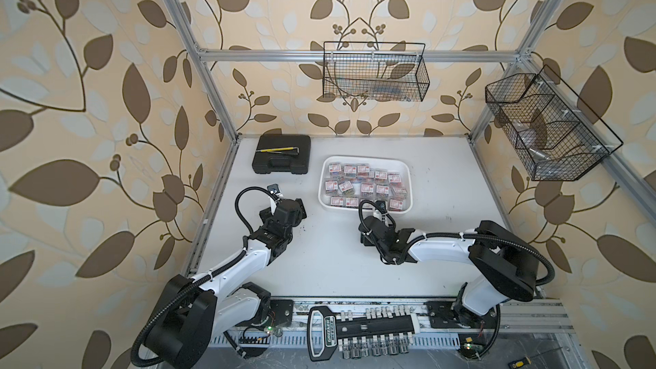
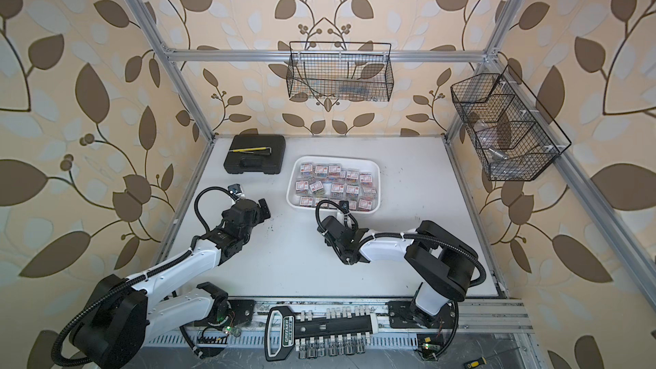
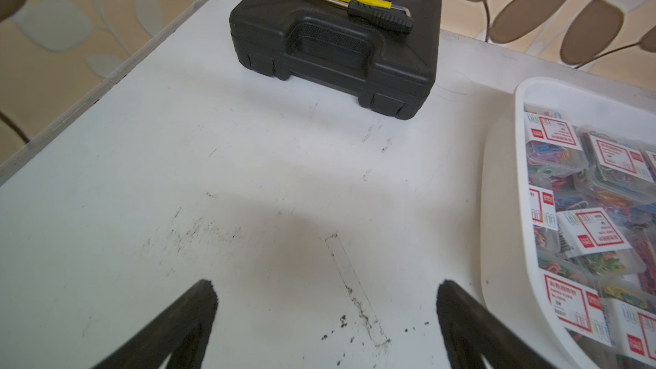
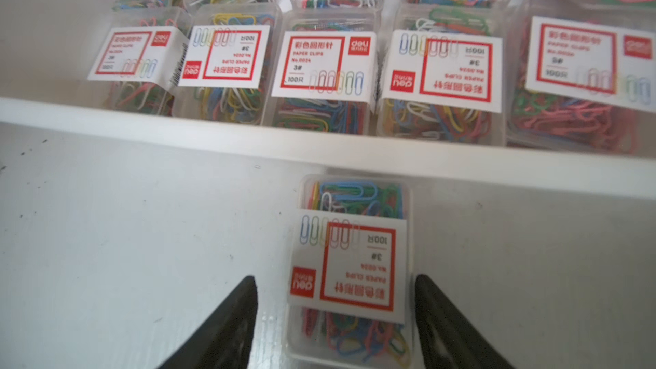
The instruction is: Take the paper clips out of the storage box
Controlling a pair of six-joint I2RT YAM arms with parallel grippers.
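Note:
The white storage box (image 1: 330, 206) stands mid-table, holding several clear boxes of coloured paper clips with white-and-red labels. In the right wrist view one paper clip box (image 4: 348, 266) lies outside it, in front of the storage box's wall (image 4: 328, 147). My right gripper is part open around that clip box. Its right finger (image 4: 444, 321) is at the clip box's side; a gap shows between the left finger and the box. Over bare table, left of the storage box, my left gripper stands open and empty.
A black case (image 1: 281, 153) with a yellow pen and a black-handled screwdriver on top sits at the back left. Wire baskets (image 1: 376, 75) hang on the back and right sides. A socket set (image 1: 369, 328) lies beyond the front edge. Table right of the storage box is clear.

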